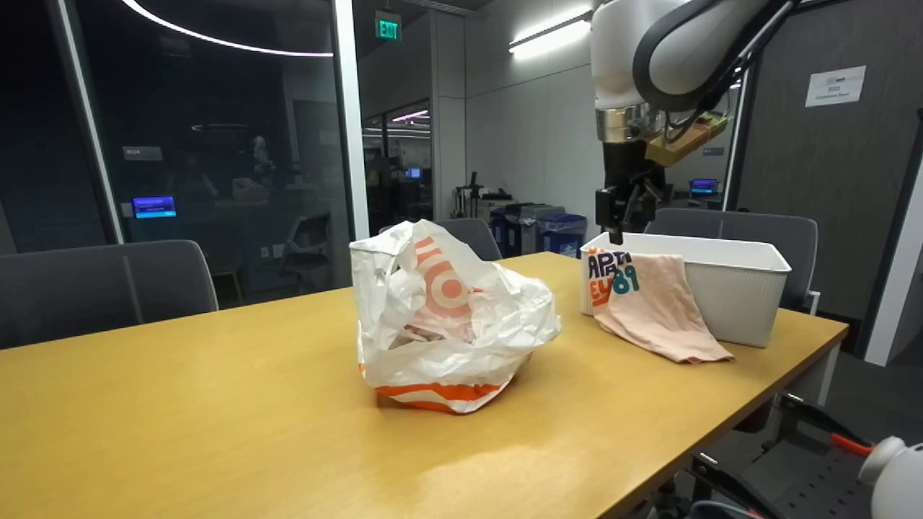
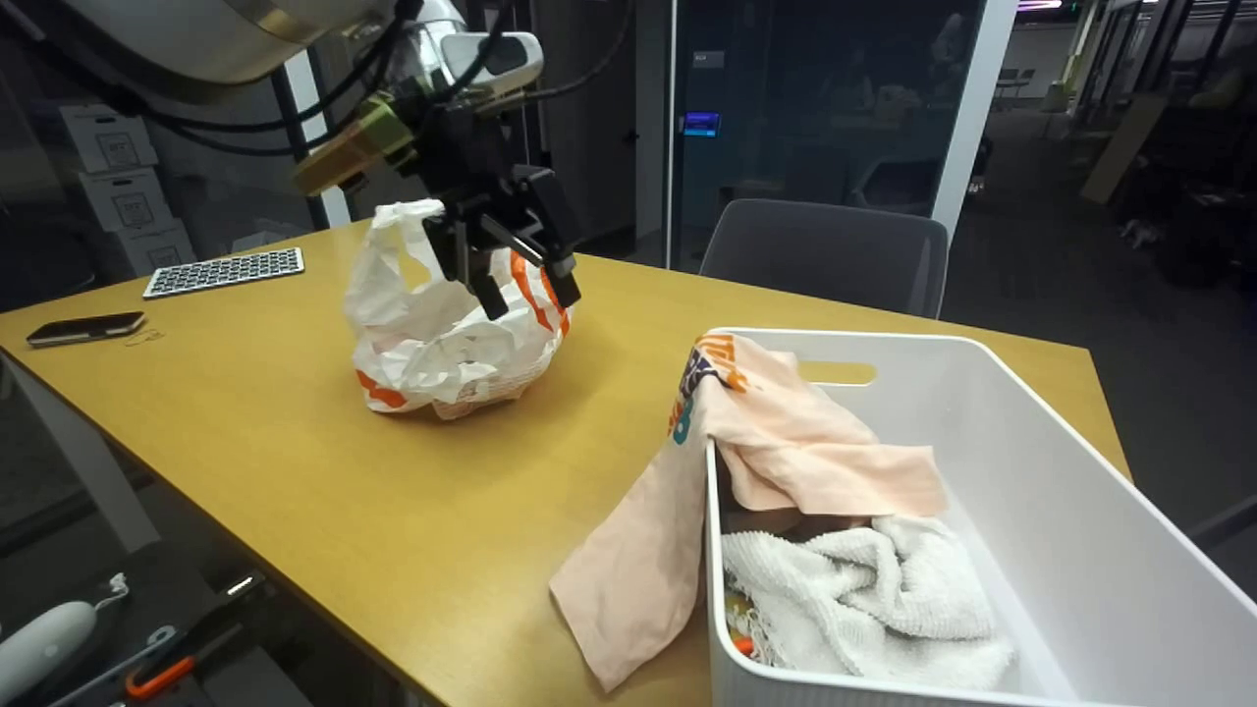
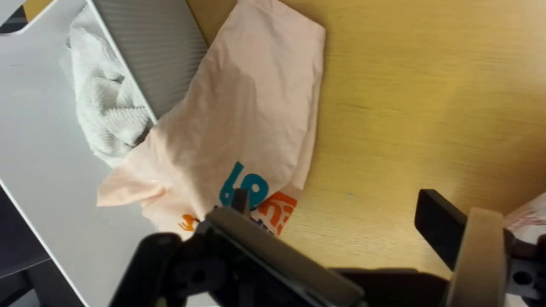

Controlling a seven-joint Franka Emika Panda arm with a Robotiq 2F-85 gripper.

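Observation:
A peach cloth with colourful lettering is draped over the wall of a white bin. Part of it lies inside and the rest hangs down onto the table. Within the bin, a white textured towel is bunched up, with something dark partly hidden under the peach cloth. My gripper is open in the air, its fingers apart with nothing between them. In the wrist view the gripper hangs above the table beside the bin, one finger overlapping the cloth's lettering.
A crumpled white plastic bag with red markings stands on the table. A keyboard and a dark phone lie at the far end. Bare tabletop separates the bag from the bin.

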